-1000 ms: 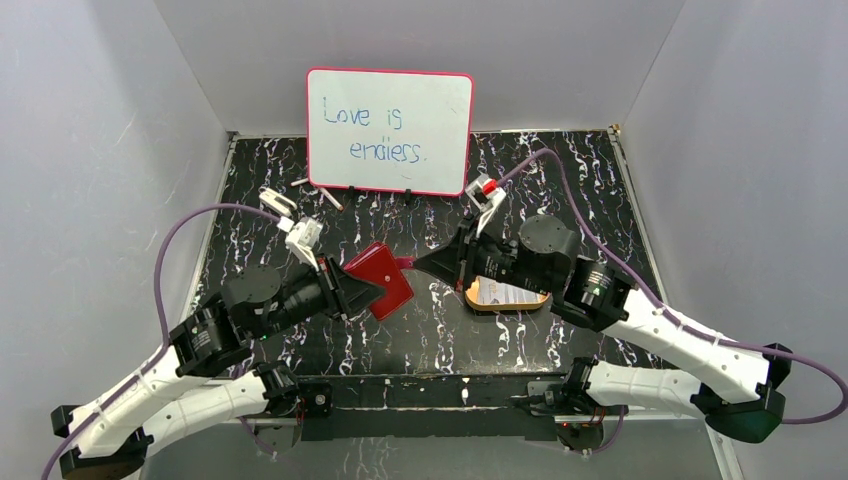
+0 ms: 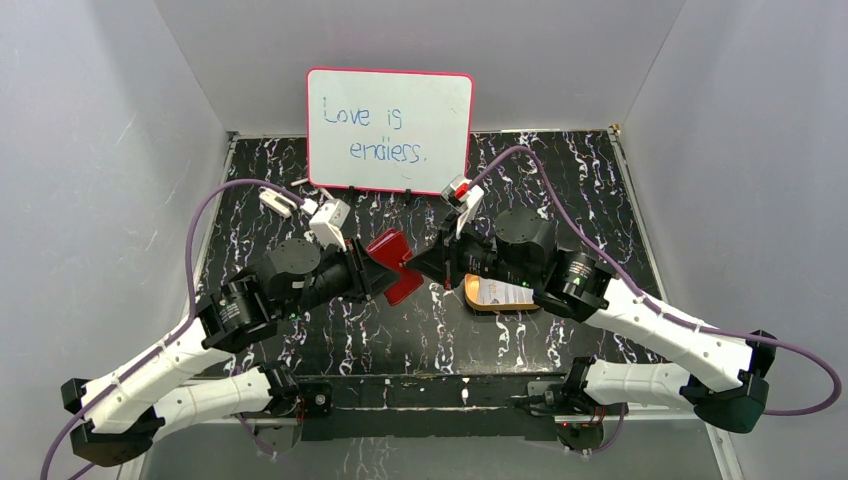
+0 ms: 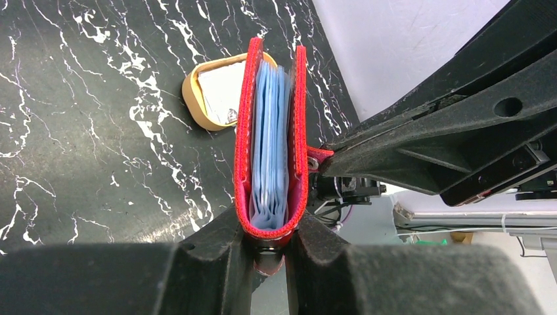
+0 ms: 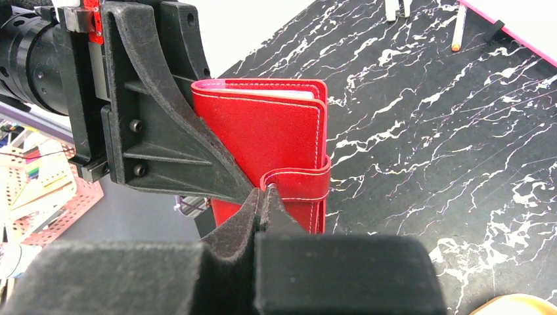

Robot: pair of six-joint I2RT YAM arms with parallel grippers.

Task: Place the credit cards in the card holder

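Observation:
A red leather card holder (image 2: 394,270) is held upright between my two arms. My left gripper is shut on its lower end; from above, clear card sleeves show between its covers (image 3: 299,131). At the holder's clasp strap (image 4: 295,177), my right gripper is shut, its tips at the strap; whether they pinch it is hard to tell. A yellow-orange tray (image 2: 500,305) with pale contents lies on the table, partly behind the right arm.
The whiteboard (image 2: 390,120) stands at the back of the dark marble table (image 2: 270,160), with a pen (image 4: 458,26) and small white items near it. The front middle of the table is clear.
My left gripper and the holder have moved right and toward the back, toward the right gripper, which has shifted left. The strap that stretched between them is now close against the holder.

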